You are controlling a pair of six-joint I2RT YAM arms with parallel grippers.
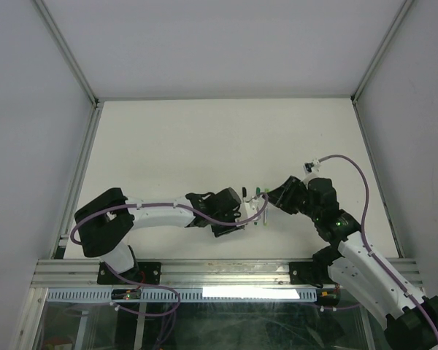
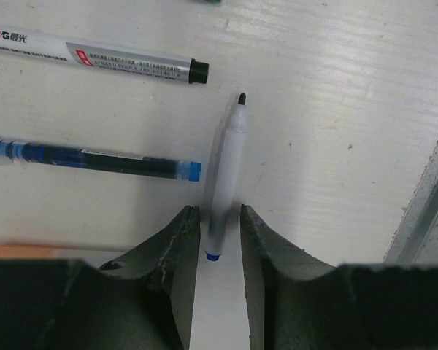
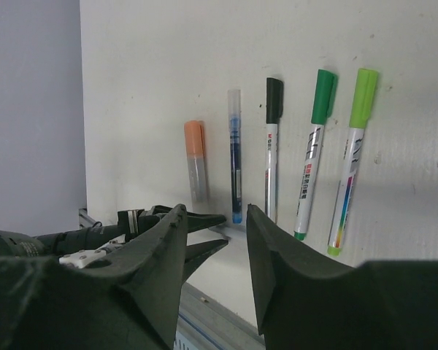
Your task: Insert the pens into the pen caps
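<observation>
A white uncapped pen (image 2: 228,164) with a dark tip lies on the table. Around its rear part stand the fingers of my left gripper, with a gap on each side; this gripper is partly open. In the right wrist view, an orange cap-like piece with a clear grey end (image 3: 195,160) lies left of the capped pens: a blue pen (image 3: 236,157), a black-capped pen (image 3: 271,153), a green-capped pen (image 3: 312,149) and a lime-capped pen (image 3: 351,157). My right gripper hangs above the table, open, with no object held.
In the right wrist view, the left gripper's dark fingers (image 3: 204,248) reach in close beside the pens' lower ends. A metal rail (image 1: 204,271) runs along the front edge. Much of the white table (image 1: 168,146) behind the arms is bare.
</observation>
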